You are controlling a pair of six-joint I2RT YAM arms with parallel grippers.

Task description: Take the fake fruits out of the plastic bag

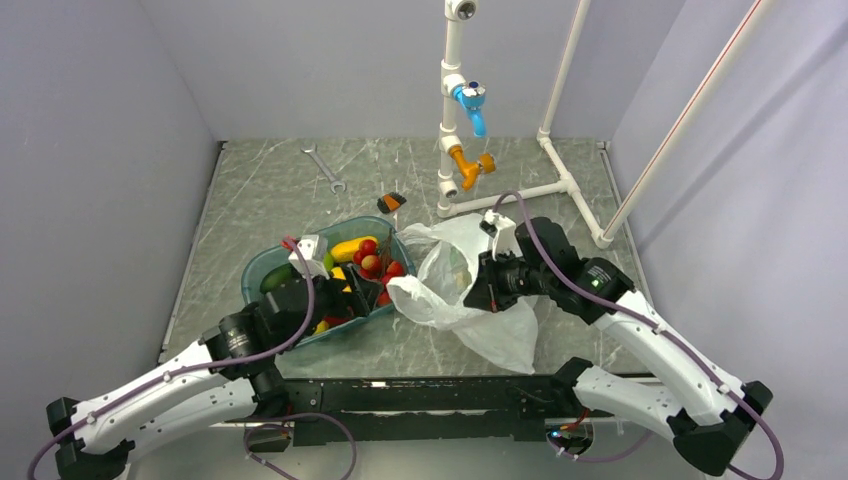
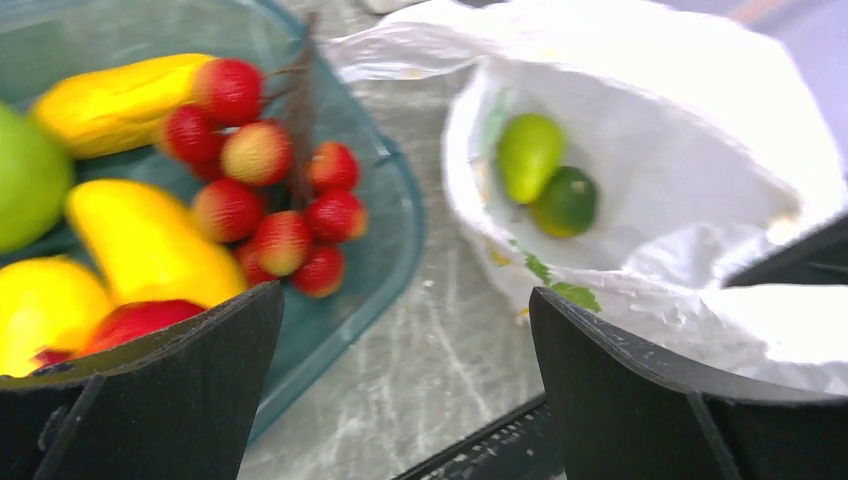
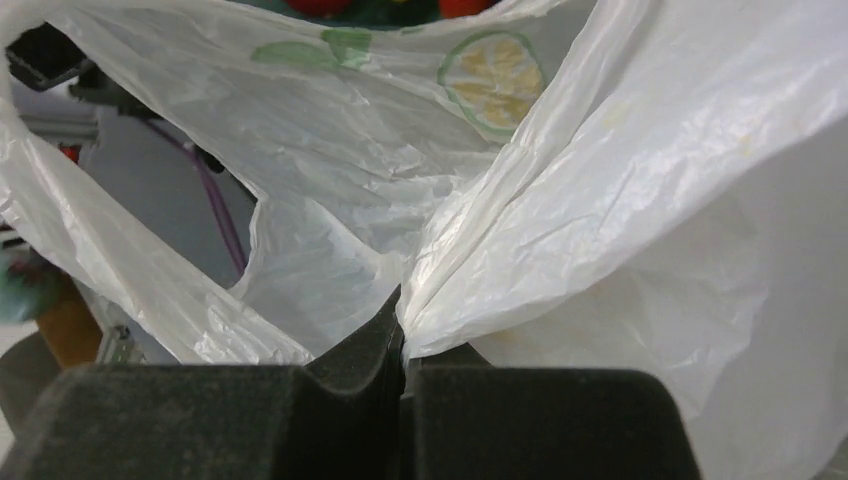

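The white plastic bag (image 1: 500, 335) lies right of the teal basket. In the left wrist view its mouth faces me, showing a light green fruit (image 2: 528, 150) and a darker green fruit (image 2: 565, 203) inside. My right gripper (image 1: 482, 298) is shut on the bag's gathered film, seen close in the right wrist view (image 3: 405, 370). My left gripper is open over the right part of the basket, with nothing between its fingers, facing the bag.
The teal basket (image 1: 262, 262) holds several fruits, including a yellow one (image 2: 140, 240) and red clusters. A wrench (image 1: 325, 170), an orange-black object (image 1: 390, 202) and white pipes with taps (image 1: 470, 170) stand or lie at the back.
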